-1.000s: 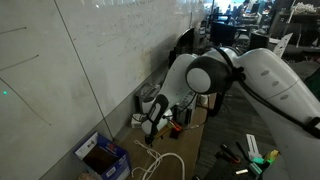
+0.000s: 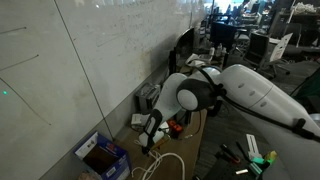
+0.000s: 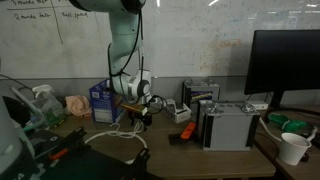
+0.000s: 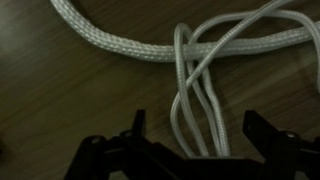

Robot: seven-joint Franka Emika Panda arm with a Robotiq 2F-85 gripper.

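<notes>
A white rope (image 4: 130,45) lies on the dark wooden table, crossing itself with narrow loops in the wrist view. My gripper is open above those loops, its two dark fingers apart on either side of the strands. Nothing is held between them. In exterior view 2 the gripper (image 3: 139,118) points down, low over the table, with the rope (image 3: 102,136) beneath and to its left. Exterior view 1 shows more of the rope (image 2: 176,156) trailing along the table. Whether the fingertips touch the table cannot be told.
A blue box (image 3: 101,98) stands behind at the left. To the right are an orange-and-black tool (image 3: 184,133), a grey box (image 3: 229,128), a white mug (image 3: 293,148) and a monitor (image 3: 285,65). The whiteboard (image 2: 95,50) bounds the table's back.
My gripper has come down toward the table and the rope, shifting slightly to the left in exterior view 1. The rope looks unmoved.
</notes>
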